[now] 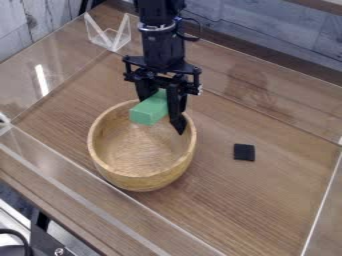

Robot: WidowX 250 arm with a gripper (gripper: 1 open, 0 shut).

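A green block [150, 108] is at the black gripper [156, 100], over the back part of a round wooden bowl [134, 162]. The arm comes down from the top centre of the view. The block hides much of the fingers, so how tightly they close on it is hard to tell. The bowl's inside looks otherwise empty.
A small black square object [243, 152] lies on the wooden table [254, 200] right of the bowl. The table is largely clear. A white object [11, 128] is at the left edge, with dark items at the bottom left corner.
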